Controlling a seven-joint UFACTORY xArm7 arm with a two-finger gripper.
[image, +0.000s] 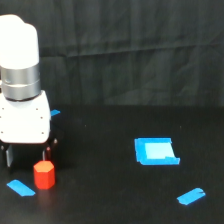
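Observation:
A red block with a hexagonal face (44, 175) stands on the black surface at the lower left. Just behind it and slightly to the left is my white gripper (28, 155), pointing down. Its dark fingers stand wide apart with nothing visible between them, so it is open. The right finger (47, 152) appears right above the block's top in the view; whether they touch I cannot tell.
A white square framed by blue tape (139, 152) lies right of centre. Blue tape strips mark the surface at lower left (20, 188), lower right (191, 196) and behind the gripper (55, 112). The middle is clear.

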